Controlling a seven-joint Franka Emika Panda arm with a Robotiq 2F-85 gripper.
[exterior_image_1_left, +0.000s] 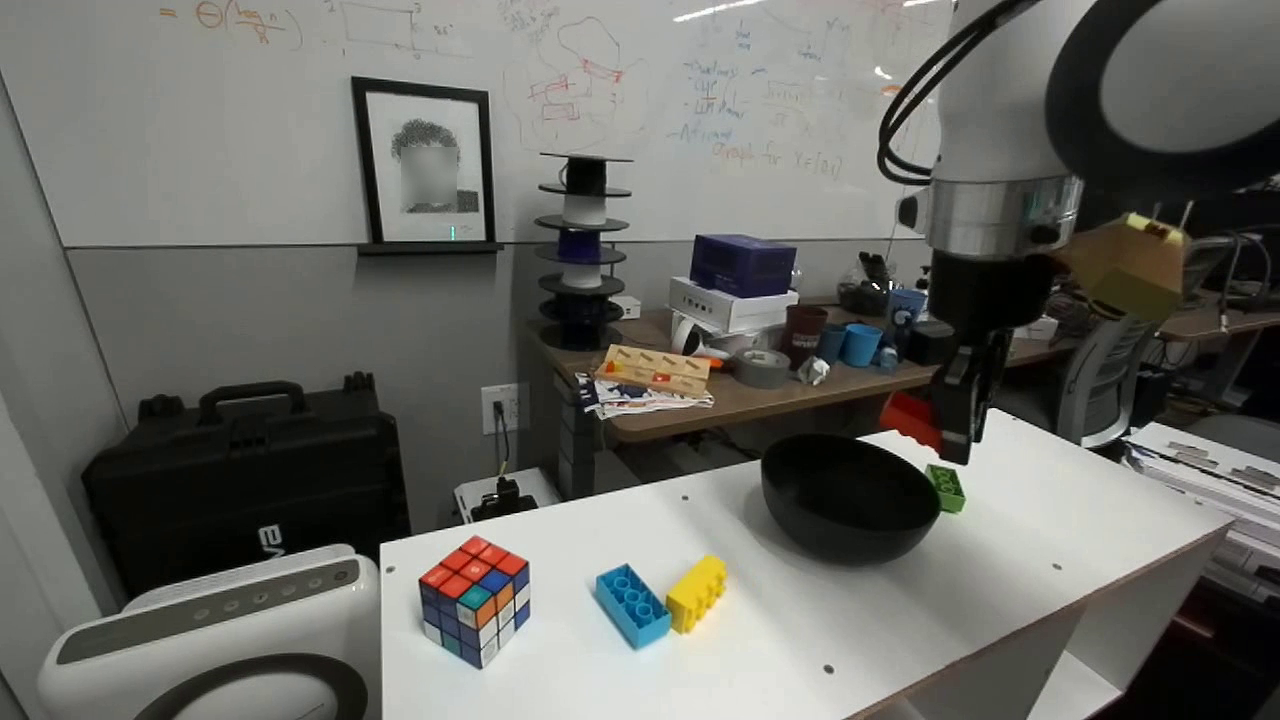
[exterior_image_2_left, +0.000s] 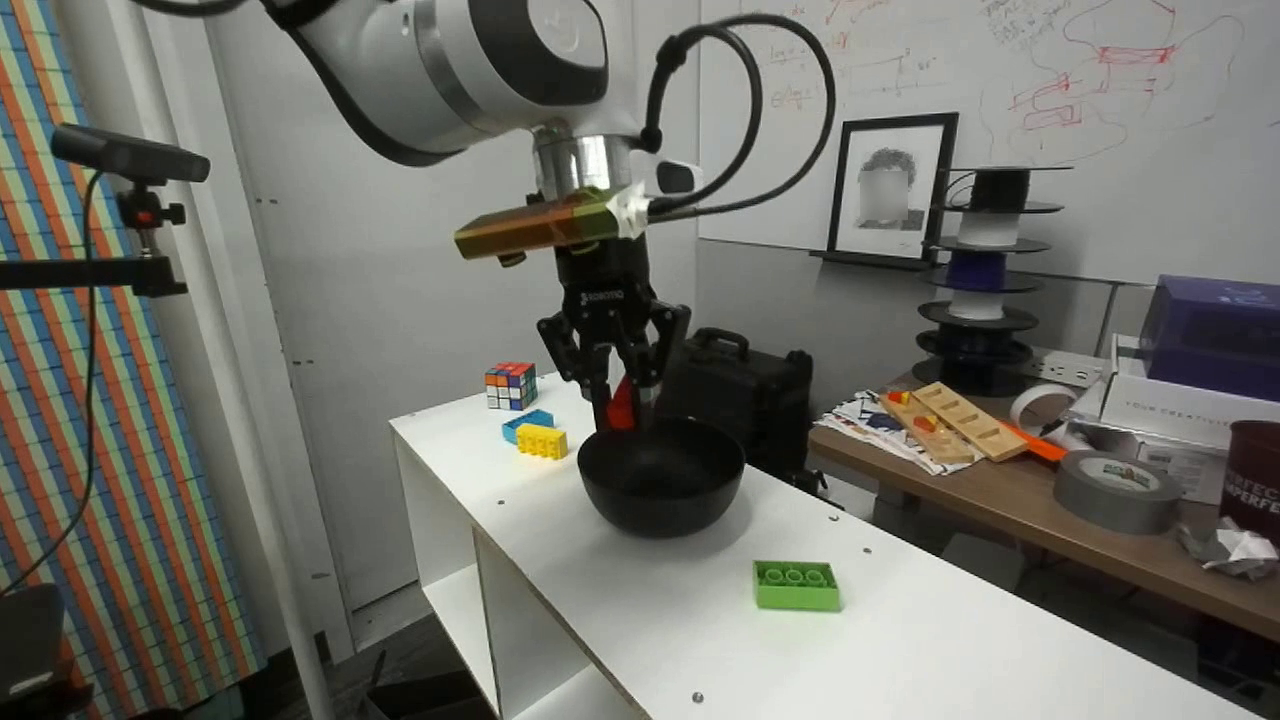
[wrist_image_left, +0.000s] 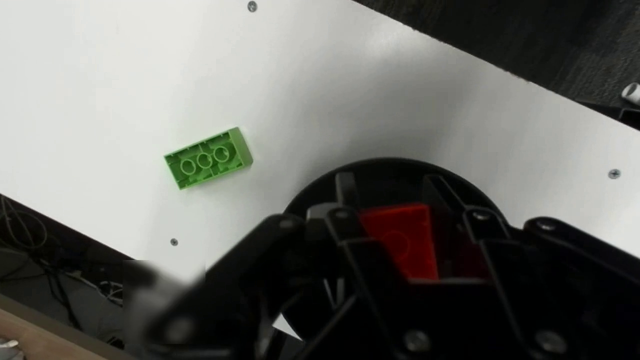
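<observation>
A red block (wrist_image_left: 403, 240) is gripped between the fingers of my gripper (exterior_image_1_left: 956, 450), which is shut on it. In exterior view 1 the red block (exterior_image_1_left: 912, 420) sticks out to the left of the fingers, above the table's surface. The black bowl (exterior_image_1_left: 849, 498) stands upright on the white table; from the wrist its rim (wrist_image_left: 390, 162) lies beneath the block and fingers. In exterior view 2 the gripper (exterior_image_2_left: 618, 420) and red block (exterior_image_2_left: 620, 406) appear over the bowl's far left rim (exterior_image_2_left: 662, 498). No other object shows inside the bowl, though the fingers hide part of it.
A green block (exterior_image_2_left: 797, 586) lies by itself near the bowl. Blue (exterior_image_1_left: 632, 606) and yellow (exterior_image_1_left: 697, 594) blocks lie close together, with a puzzle cube (exterior_image_1_left: 475, 600) farther left. The table's front part holds the puzzle cube and the blue and yellow blocks.
</observation>
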